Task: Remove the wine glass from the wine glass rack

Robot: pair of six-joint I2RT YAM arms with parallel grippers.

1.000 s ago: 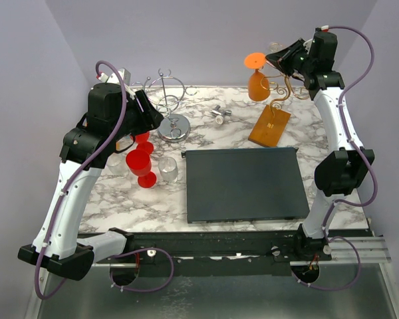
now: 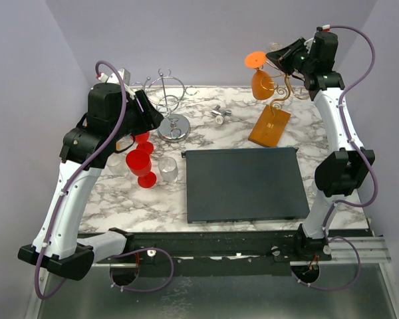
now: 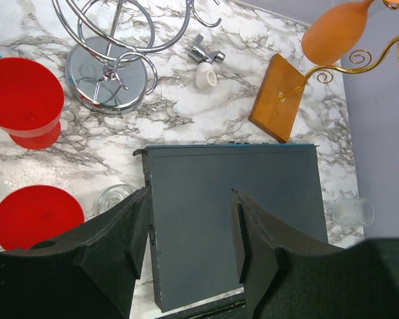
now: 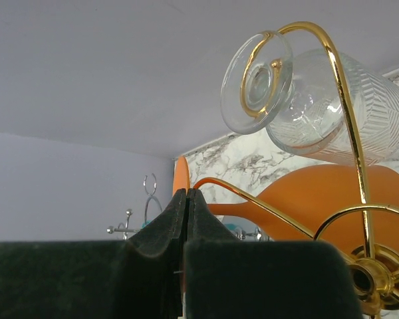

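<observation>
An orange wine glass hangs upside down on the golden rack, its foot uppermost. My right gripper is beside that foot. In the right wrist view its fingers are together, shut, and partly cover the orange stem; nothing shows between them, and contact with the stem is unclear. A clear patterned glass hangs from the rack too. My left gripper is open and empty, up by the silver rack.
Red goblets and a clear glass stand below my left gripper. A dark grey box fills the middle front. A small metal tap-like piece lies between the racks. Another clear glass stands upright at the right.
The orange glass has tilted very slightly on the rack. Both arms look unmoved.
</observation>
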